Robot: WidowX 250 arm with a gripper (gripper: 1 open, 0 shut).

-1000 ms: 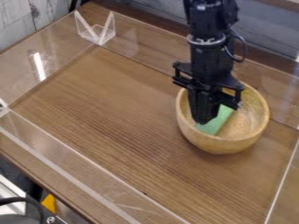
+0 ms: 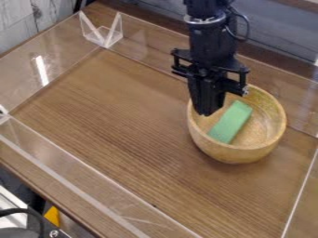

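Observation:
My black gripper point(image 2: 202, 85) hangs over the back-left rim of a round wooden bowl point(image 2: 263, 132), its fingers pointing down. A green block point(image 2: 230, 121) lies inside the bowl, on the table at the right. I cannot see clearly whether the fingers hold anything or how far apart they are.
The wooden tabletop point(image 2: 99, 139) is largely clear to the left and front. A clear plastic V-shaped stand is at the back left. A dark cable or part point(image 2: 25, 223) is at the front-left edge.
My gripper has moved up and back, away from the inside of the bowl, uncovering more of the green block.

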